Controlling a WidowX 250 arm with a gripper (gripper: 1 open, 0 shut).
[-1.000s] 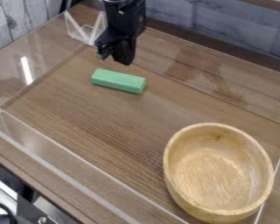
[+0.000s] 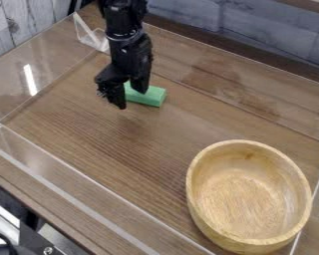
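Note:
My black gripper (image 2: 127, 92) reaches down from the top of the camera view onto a green block (image 2: 147, 98) lying on the wooden table. Its fingers are over the left part of the block and hide it; the right part shows. I cannot tell whether the fingers touch or grip it.
A large round beige bowl (image 2: 249, 194) sits at the lower right. The wooden table (image 2: 96, 149) is clear to the left of the bowl and around the block. A wall and the table's edge are at the upper left.
My gripper has come down and forward from behind the block to over its left part, covering much of it. The bowl has not moved.

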